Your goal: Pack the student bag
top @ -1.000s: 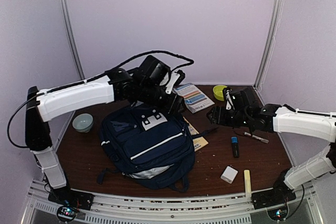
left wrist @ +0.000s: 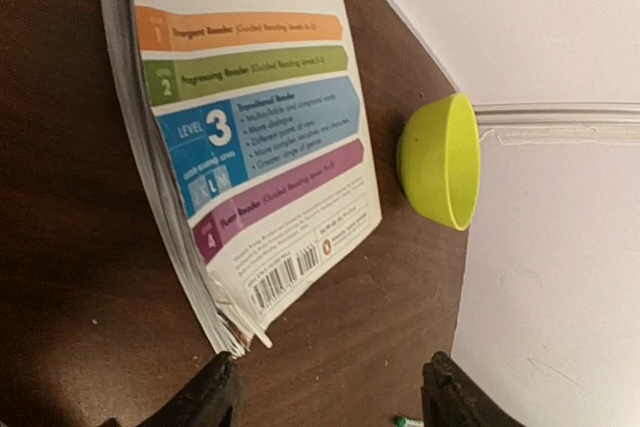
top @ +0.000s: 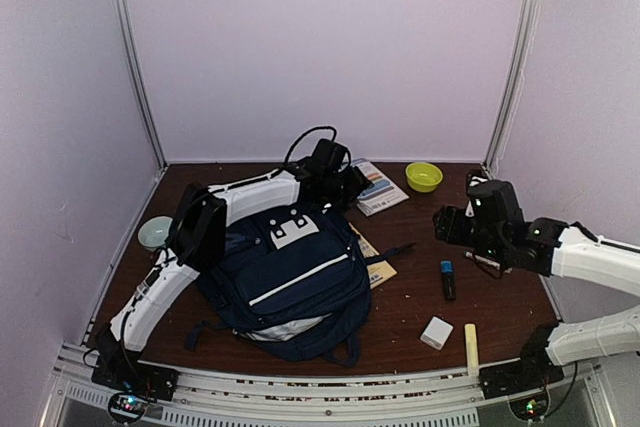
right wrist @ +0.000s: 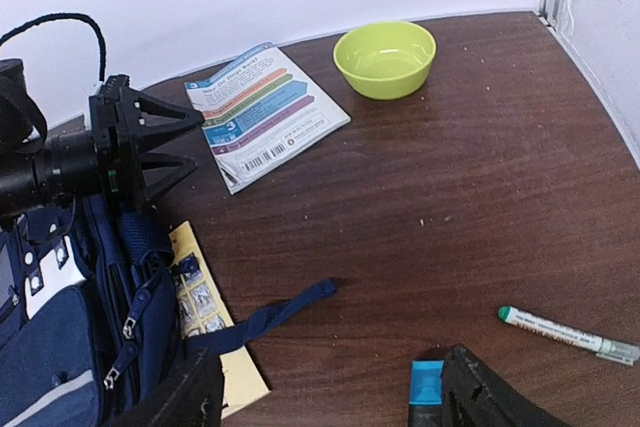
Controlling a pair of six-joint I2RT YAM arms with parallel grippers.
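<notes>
The navy backpack [top: 285,287] lies on the left half of the table, a yellow book [right wrist: 200,297] partly under its right side. A white book [left wrist: 255,197] with coloured level bands lies at the back, just beyond my left gripper [top: 350,187]; in the left wrist view that gripper has its fingers apart, nothing between them. My right gripper [top: 450,224] hangs open at the right, above a dark marker with blue cap [top: 448,279]. A white pen [right wrist: 560,332] lies at the right, a white box [top: 436,332] and pale stick [top: 472,347] at the front.
A green bowl [top: 424,177] stands at the back right, beside the book. A pale bowl [top: 154,233] sits at the far left. The table between book and marker is mostly bare. Walls surround the table at the back and sides.
My left gripper has swung toward the back, over by the white book. My right gripper has moved rightward, away from the middle.
</notes>
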